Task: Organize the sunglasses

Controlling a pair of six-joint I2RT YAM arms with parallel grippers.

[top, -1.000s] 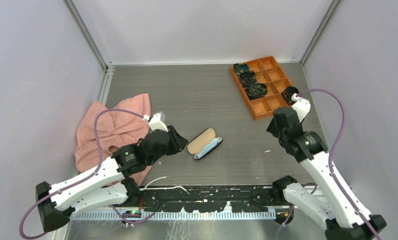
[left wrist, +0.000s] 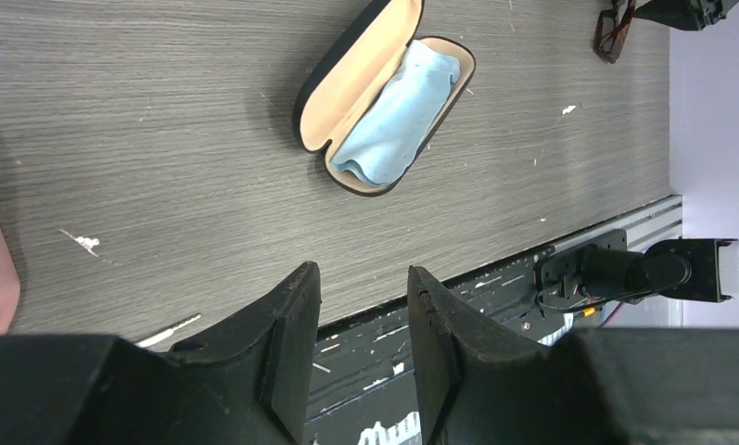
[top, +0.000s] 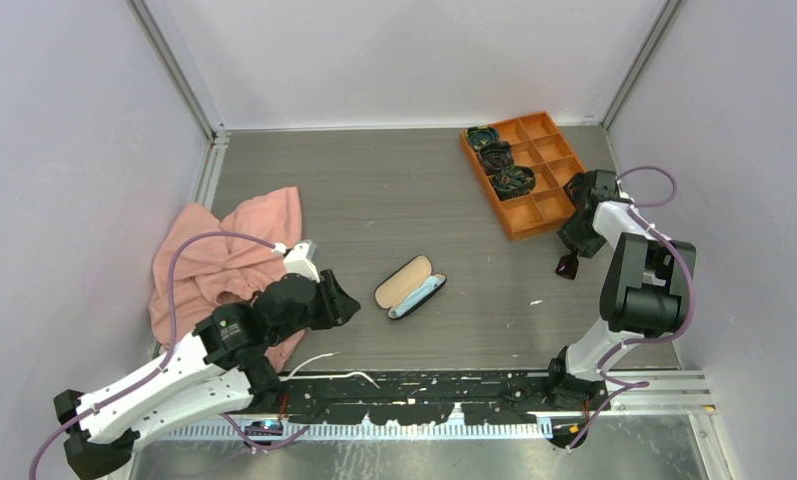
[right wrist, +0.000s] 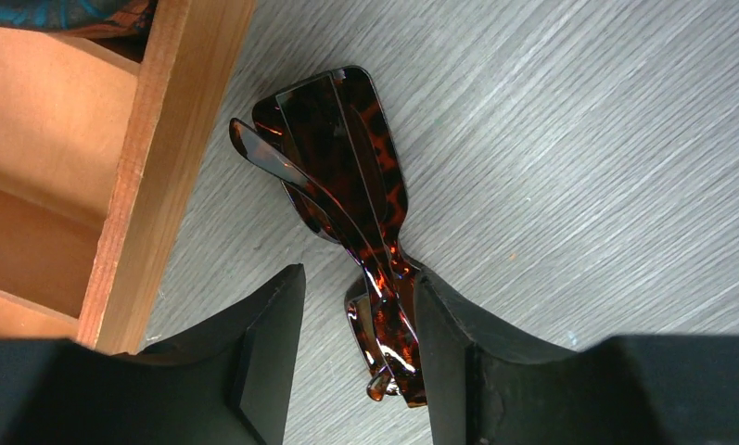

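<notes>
Tortoiseshell sunglasses (right wrist: 342,158) lie folded on the table beside the wooden organizer (right wrist: 166,167); one end peeks out by the right arm in the top view. My right gripper is over them, its fingers apart on either side of the narrow folded part, and whether they touch it is unclear. An open glasses case (left wrist: 333,102) with a light blue cloth (left wrist: 402,111) rests in the middle of the table. To its left, my left gripper (top: 352,308) hangs open and empty. Rolled dark pouches (top: 514,181) fill part of the organizer's left column.
A pink cloth (top: 234,250) is crumpled at the left, partly under the left arm. Several organizer compartments (top: 552,147) are empty. Table (top: 394,180) space between cloth and organizer is clear. A wall (top: 734,150) stands close to the right arm.
The right arm has swung right and down over the folded sunglasses, past the organizer's front corner. My left gripper has drawn back slightly left and down, away from the case.
</notes>
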